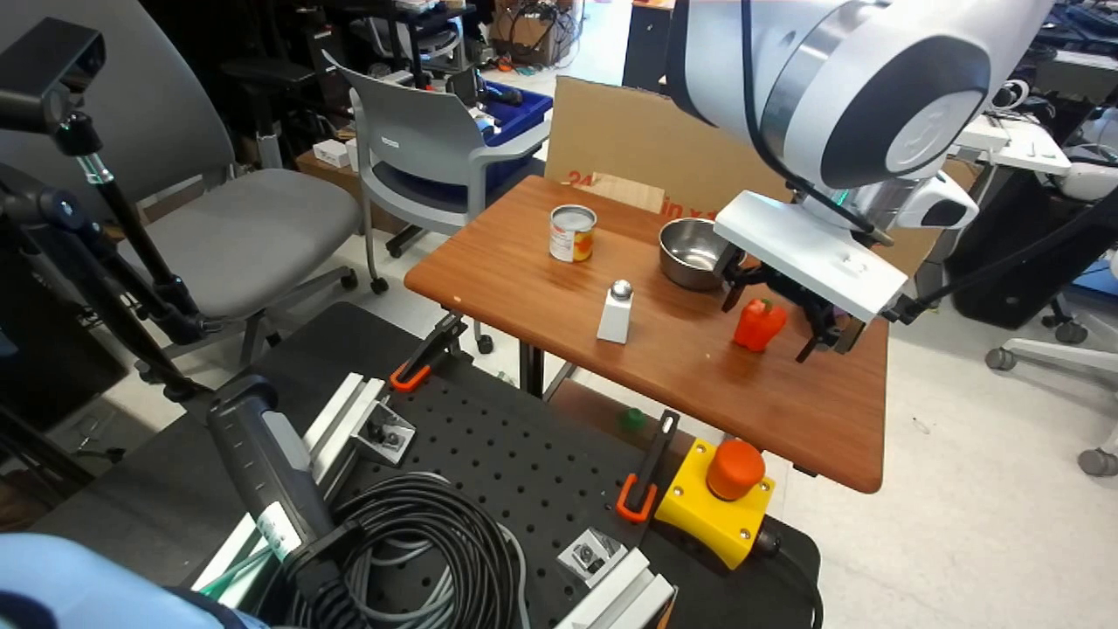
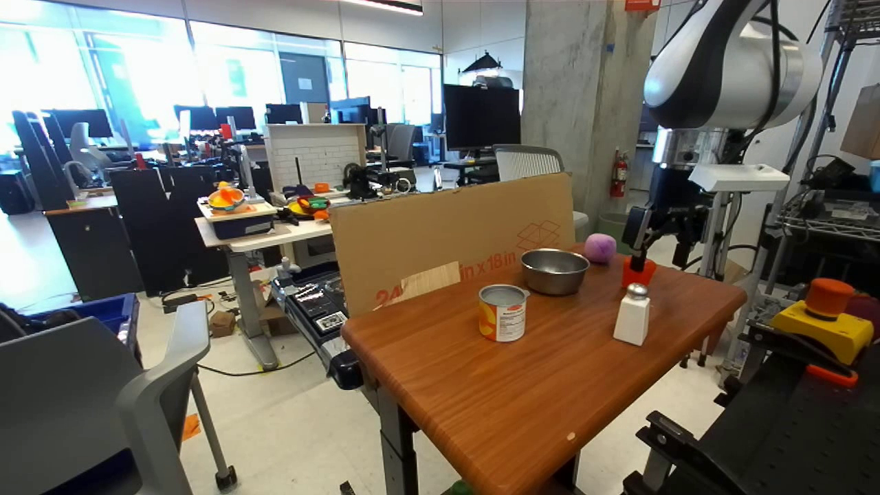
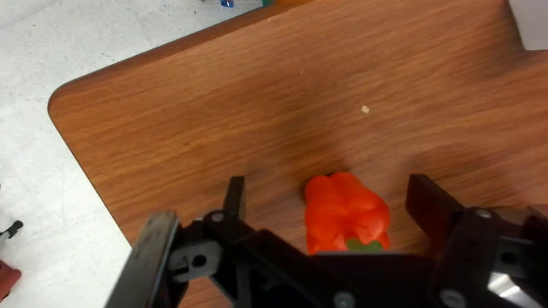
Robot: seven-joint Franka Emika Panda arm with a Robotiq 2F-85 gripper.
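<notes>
A red bell pepper (image 1: 759, 324) with a green stem stands on the brown table (image 1: 671, 346). Over it, my gripper (image 1: 766, 324) is open. From the wrist view, the pepper (image 3: 344, 211) appears between the spread fingers, apart from both of them, its near end hidden by the gripper body. The metal bowl (image 1: 692, 252) stands close by on the table, empty as far as its inside shows. A purple ball (image 2: 600, 247) rests behind the bowl in exterior view 2; the arm covers it in exterior view 1.
A white shaker (image 1: 616, 313) with a metal top stands near the table's front edge, and an open can (image 1: 572, 232) farther left. Cardboard (image 2: 449, 239) rises along the back edge. Bare tabletop lies toward the rounded corner (image 3: 118, 102).
</notes>
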